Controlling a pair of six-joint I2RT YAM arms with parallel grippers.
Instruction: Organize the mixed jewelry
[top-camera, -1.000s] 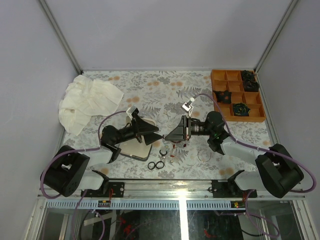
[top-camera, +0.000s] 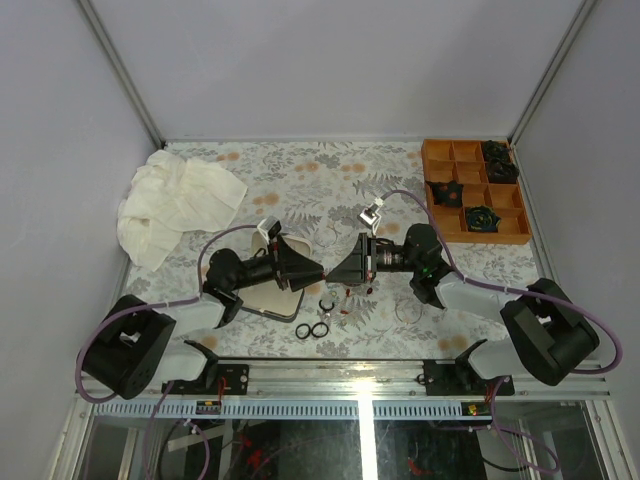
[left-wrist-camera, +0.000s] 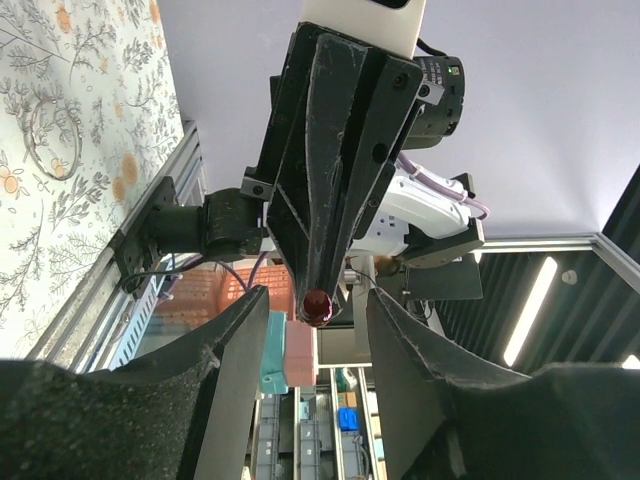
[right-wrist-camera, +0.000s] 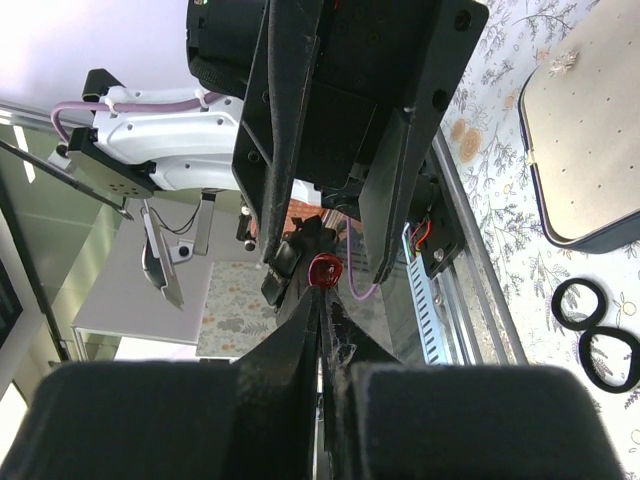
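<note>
A small red ring (right-wrist-camera: 325, 270) is pinched at the tips of my right gripper, which is shut. From the left wrist view the ring (left-wrist-camera: 317, 306) shows as a dark red, round piece at the right gripper's fingertips. My left gripper faces it with fingers apart, one finger to each side of the ring, no contact visible. Overhead, the two grippers meet nearly tip to tip above the table. Small jewelry pieces (top-camera: 347, 302) lie below them, partly covered by the right gripper. Two black rings (top-camera: 311, 330) rest near the front edge.
An orange compartment box (top-camera: 470, 152) at back right holds several dark pieces. A beige tray (top-camera: 268, 300) lies under the left arm. White cloth (top-camera: 175, 205) is heaped at back left. Thin hoops (top-camera: 408, 312) lie on the patterned table, whose back middle is mostly clear.
My right gripper has shifted slightly left toward the left one, and the gap between them has narrowed. The left arm has barely moved. The objects on the table look unmoved.
</note>
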